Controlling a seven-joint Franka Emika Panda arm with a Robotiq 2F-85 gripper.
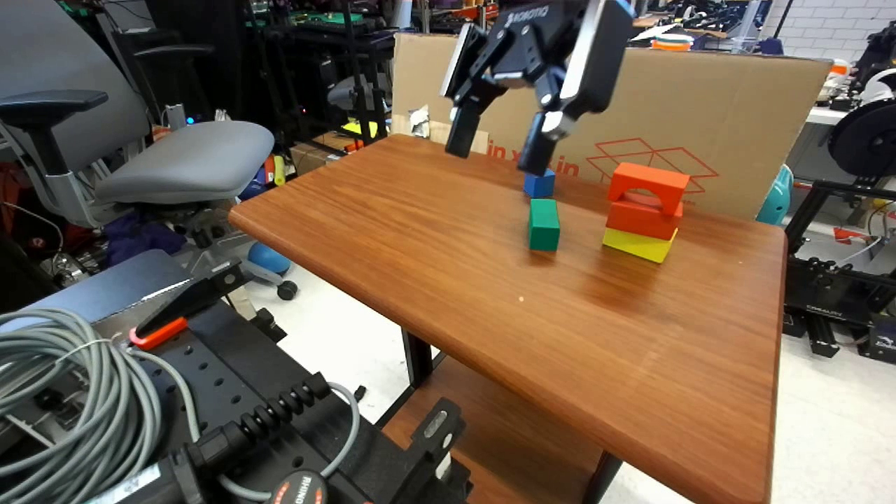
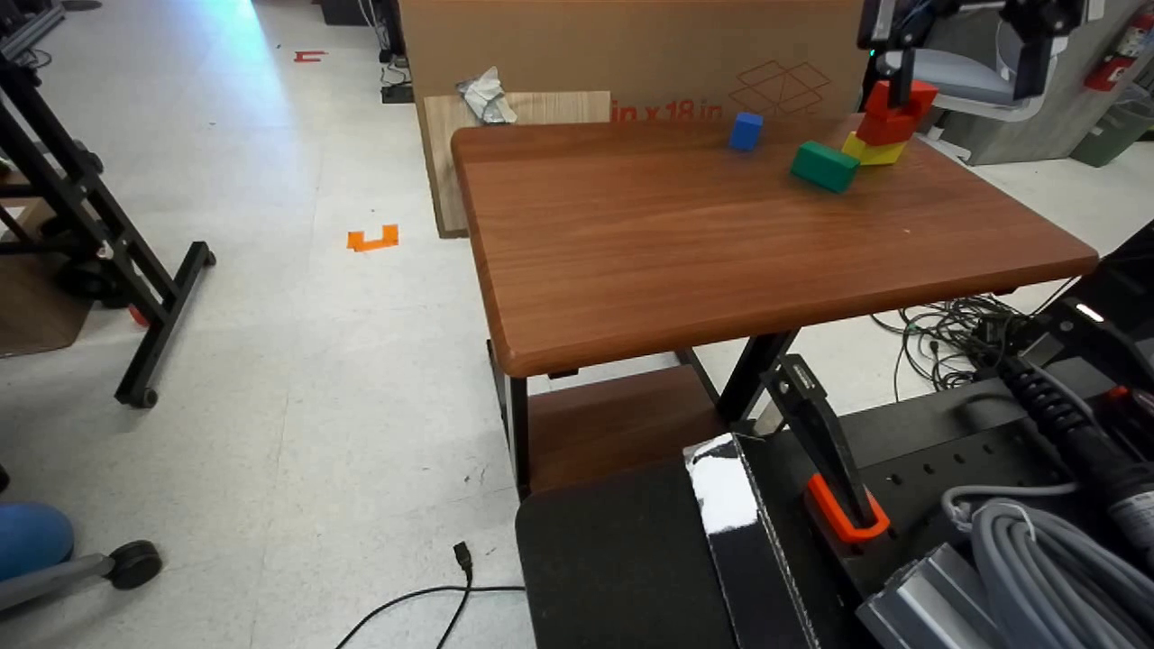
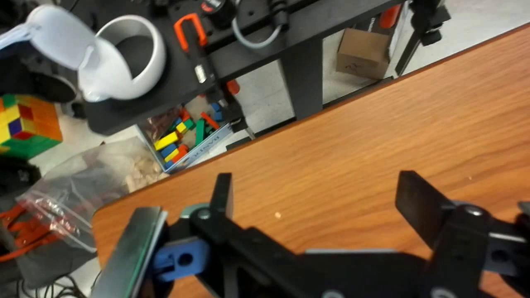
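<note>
My gripper (image 1: 497,155) is open, held above the table with nothing between its fingers. In the wrist view, bare wood shows between the fingertips. On the table, a yellow block (image 1: 635,244) lies under a red block (image 1: 642,218), and a red arch (image 1: 648,183) tops that stack. Left of the stack in exterior view 1 stands a green block (image 1: 544,225). A blue cube (image 1: 540,184) sits farther back, partly behind one finger in that view; exterior view 2 shows the blue cube (image 2: 746,131) whole.
Most of the wooden table (image 1: 403,218) is clear. A cardboard sheet (image 1: 722,109) stands along its back edge. The black cart (image 1: 243,386) with coiled cable is near the table's opposite side. Below the table edge, a box of coloured blocks (image 3: 184,134) shows.
</note>
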